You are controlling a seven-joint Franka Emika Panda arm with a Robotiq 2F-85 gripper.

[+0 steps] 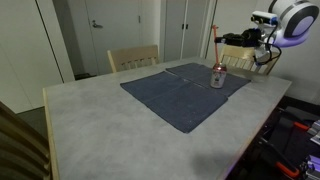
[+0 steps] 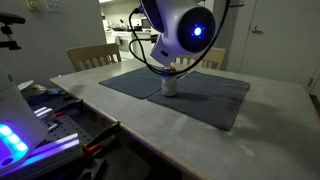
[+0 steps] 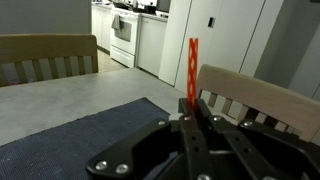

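My gripper is shut on a thin orange straw-like stick [image 3: 193,72], which stands roughly upright between the fingertips in the wrist view. In exterior view 1, the stick [image 1: 215,50] points down at a can-like container [image 1: 218,78] on the table. Its lower end is close to the container's top; whether it has entered cannot be told. The arm reaches in from the right, above the container. Exterior view 2 shows the same container [image 2: 169,87] beneath the arm, whose body hides most of the gripper.
Dark cloth mats [image 1: 180,100] lie on the table around the container. The light tabletop [image 1: 90,125] is bare to the left. Wooden chairs [image 1: 135,58] stand along the far edge.
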